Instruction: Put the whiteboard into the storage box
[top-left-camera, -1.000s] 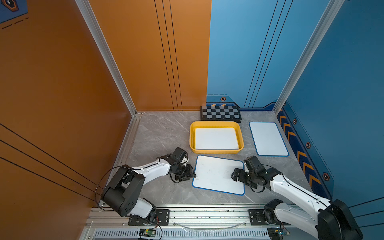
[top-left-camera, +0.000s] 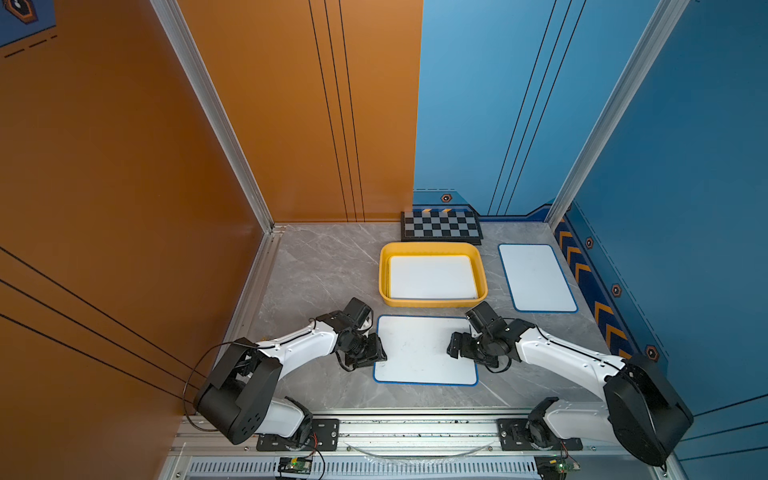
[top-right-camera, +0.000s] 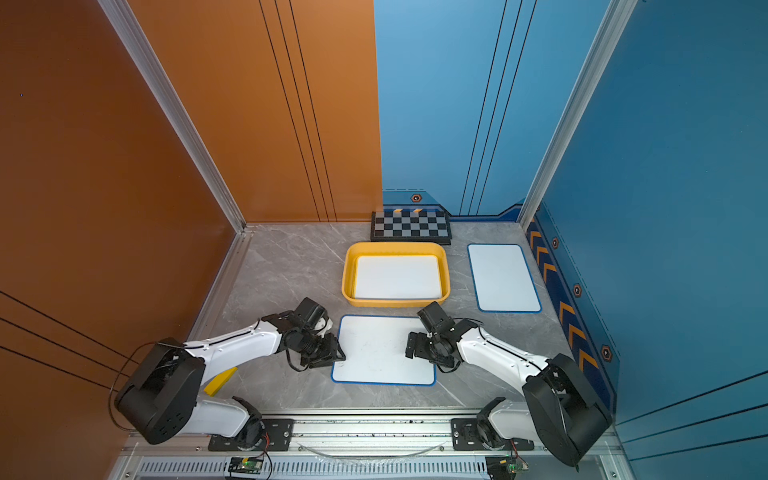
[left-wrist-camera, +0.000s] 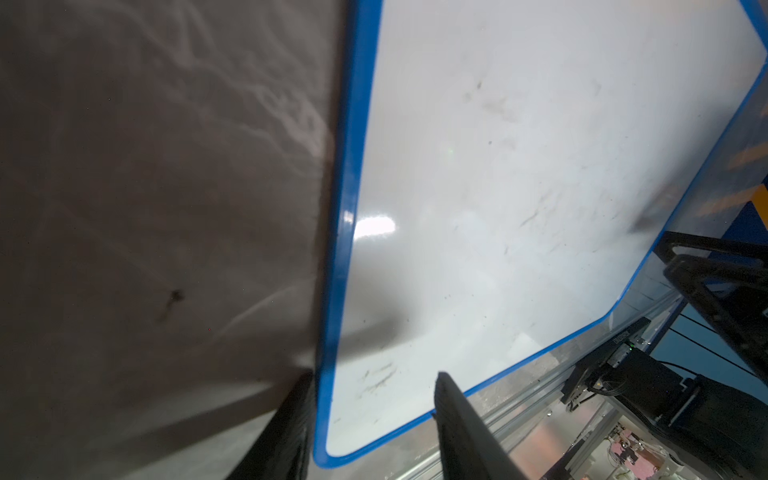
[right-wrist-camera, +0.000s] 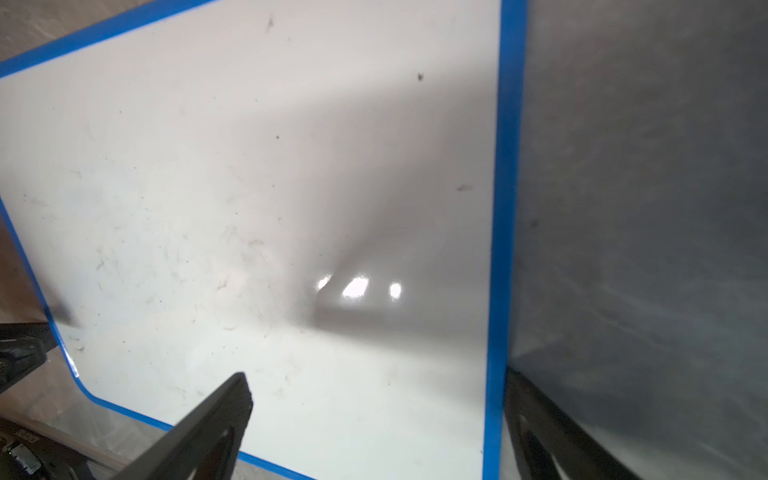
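A whiteboard (top-left-camera: 420, 349) with a thin blue rim lies flat on the grey table in front of the yellow storage box (top-left-camera: 432, 303). At its left end, my left gripper stands open; one finger (left-wrist-camera: 288, 432) is by the blue edge and the other is over the white surface. At the right end, my right gripper is open too, one finger (right-wrist-camera: 544, 436) just outside the blue edge and the other finger (right-wrist-camera: 216, 424) above the board. Neither gripper is closed on the board. A white board (top-left-camera: 432, 277) lies inside the box.
Another blue-rimmed whiteboard (top-left-camera: 537, 277) lies at the right of the table. Behind the box stands a checkered board (top-left-camera: 441, 225) against the wall. Free table (top-left-camera: 316, 256) shows to the left of the box.
The near whiteboard has shifted left and turned from slanted to nearly square with the table. My right gripper has moved left with its end, and the left gripper has shifted slightly left.
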